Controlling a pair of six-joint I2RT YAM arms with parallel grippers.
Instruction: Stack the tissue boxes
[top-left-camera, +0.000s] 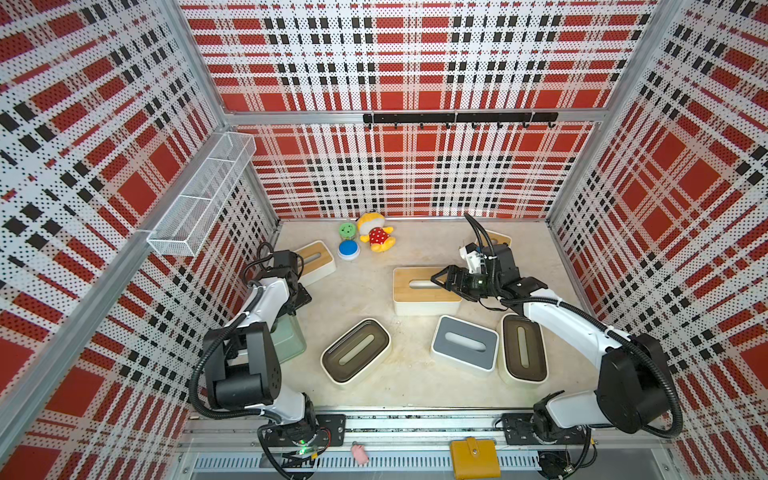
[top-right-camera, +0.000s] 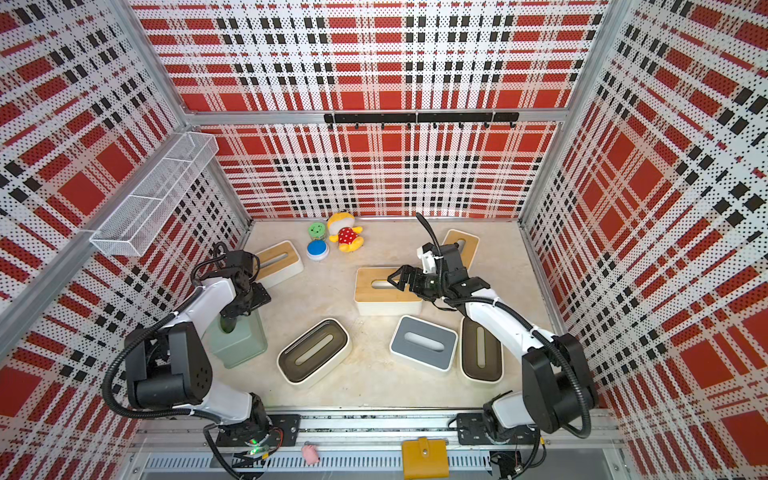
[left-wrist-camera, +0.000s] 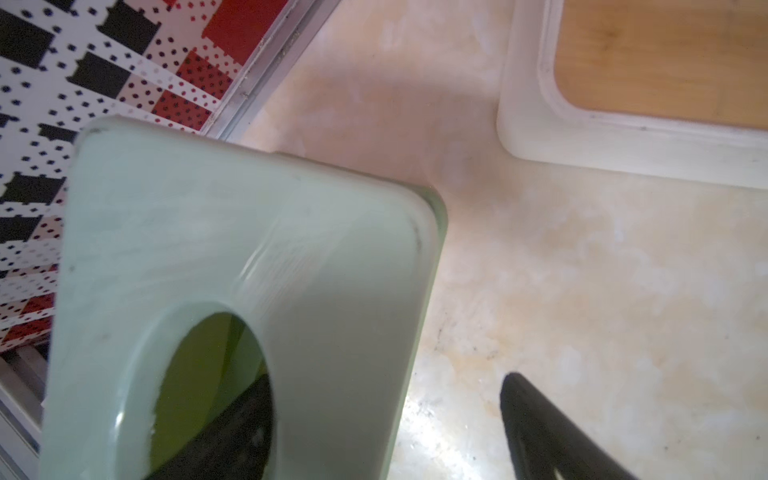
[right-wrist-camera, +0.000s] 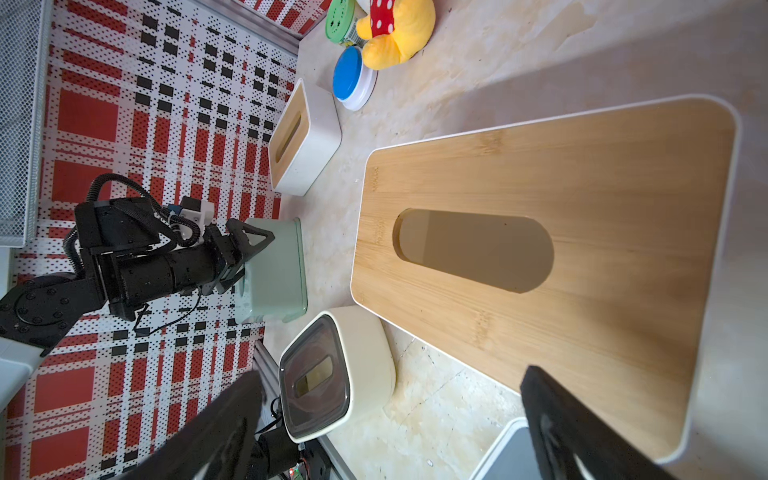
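Note:
My left gripper straddles the side wall of a pale green tissue box (left-wrist-camera: 320, 240) by the left wall, one finger in its oval opening, the other outside, part open. My right gripper is open above the bamboo-lidded box (right-wrist-camera: 616, 200) in the centre. Another bamboo-lidded box (top-left-camera: 316, 268) stands back left, and one (top-right-camera: 464, 240) back right, partly behind the right arm. Two dark-lidded oval boxes (top-left-camera: 356, 336) (top-left-camera: 534, 344) and a grey-lidded box (top-left-camera: 472, 356) stand along the front.
A yellow plush toy (top-left-camera: 376, 232), a blue-lidded jar (top-left-camera: 348, 248) and a green round item (top-left-camera: 346, 229) sit at the back. A wire shelf (top-left-camera: 200, 192) hangs on the left wall. Bare tabletop lies between the left and centre boxes.

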